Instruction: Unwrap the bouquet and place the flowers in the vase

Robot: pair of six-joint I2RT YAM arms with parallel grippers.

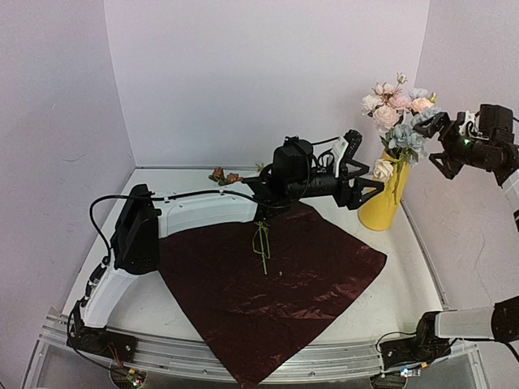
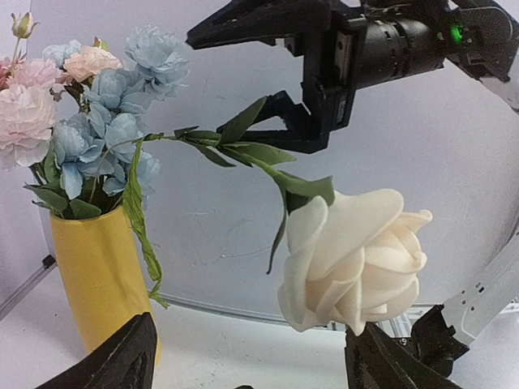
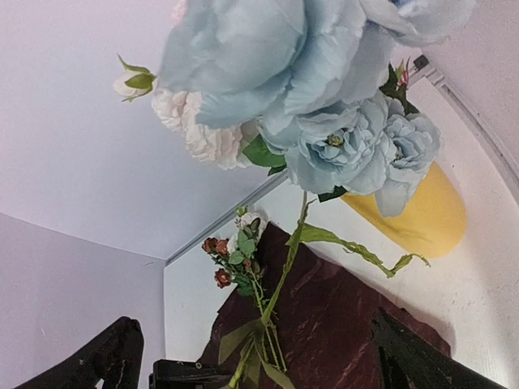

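Note:
In the top view a yellow vase [image 1: 376, 212] stands at the right, filled with pink, white and blue flowers [image 1: 386, 118]. A white rose [image 2: 349, 263] leans out from the bouquet on a leafy stem [image 2: 235, 150], its head low beside the vase. My left gripper [image 1: 375, 177] is open, its fingertips close to that rose; from the top I cannot tell whether they touch. To the right of the blue blooms [image 3: 340, 142], my right gripper [image 1: 434, 146] stands open, its fingers [image 3: 397, 352] wide apart and empty.
A dark red cloth [image 1: 284, 279] covers the middle of the white table. More flowers [image 3: 243, 243], reddish and white, lie across its far edge, partly under my left arm in the top view. Walls close in at the back and sides.

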